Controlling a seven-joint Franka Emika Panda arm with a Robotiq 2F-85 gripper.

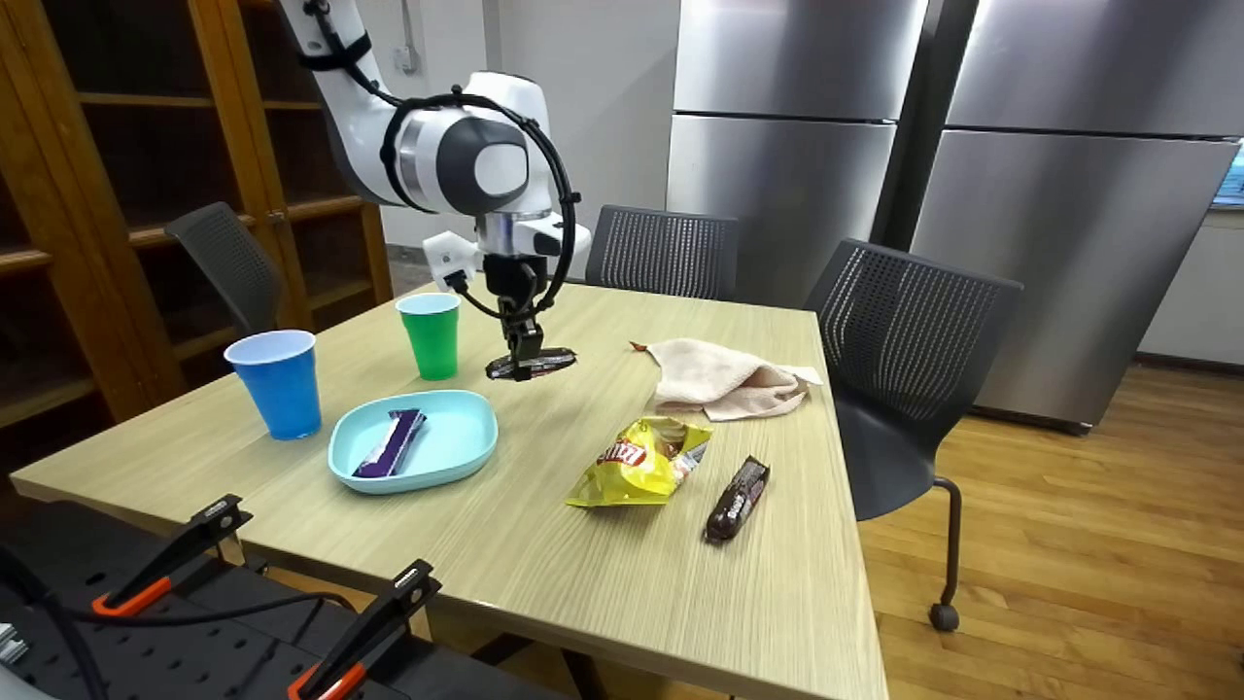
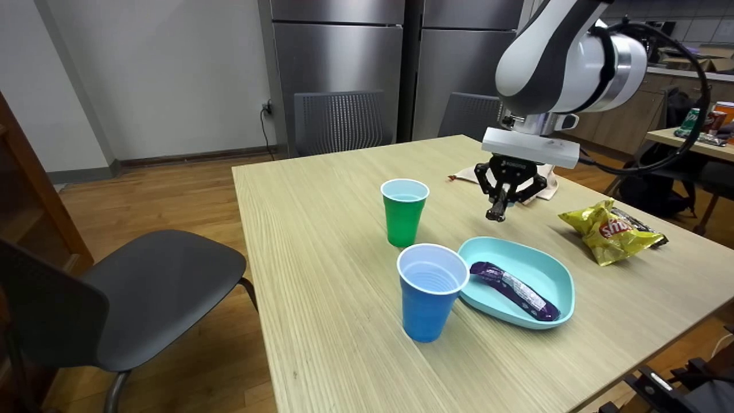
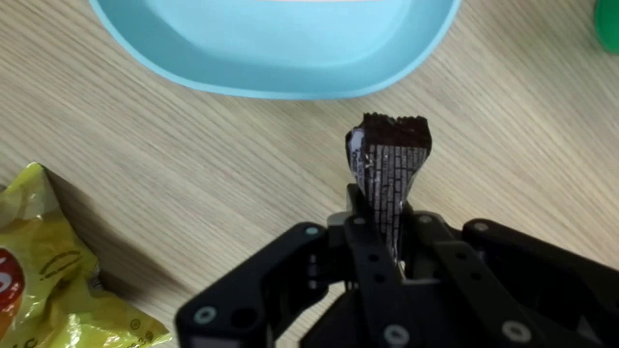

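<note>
A dark brown wrapped bar is pinched between the fingers of my gripper. In exterior view 1 the gripper holds this bar above the table, just behind the light-blue tray. A purple wrapped bar lies inside the tray. In the wrist view the bar's printed end points toward the tray's rim, and the bar is still outside it. On the near right of the table lies a second dark brown bar.
A yellow chip bag sits right of the tray. Behind it is a crumpled cream cloth. A green cup and a blue cup stand upright on the tray's left. Bare tabletop spreads in front of the chip bag.
</note>
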